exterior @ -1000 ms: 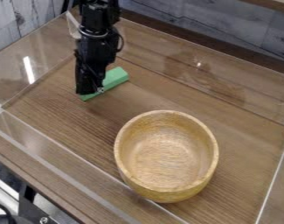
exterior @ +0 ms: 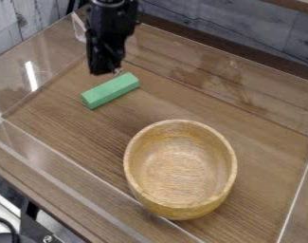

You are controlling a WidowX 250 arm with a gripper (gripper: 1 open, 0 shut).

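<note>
My gripper [exterior: 104,65] is at the upper left of the camera view, dark and shut, with nothing visible between its fingers. It is above and behind a green block [exterior: 111,90], apart from it in the picture. The green block lies flat on the wooden table [exterior: 67,142], set diagonally. A large tan bowl [exterior: 182,171] sits empty in the lower middle.
The table is clear on the right and at the left around the block. A pale object behind the arm at the top is partly hidden. Cables and a dark area lie beyond the table's left edge.
My gripper has moved up the picture, away from the green block, which is now more fully in view. The block and bowl look to be in the same places.
</note>
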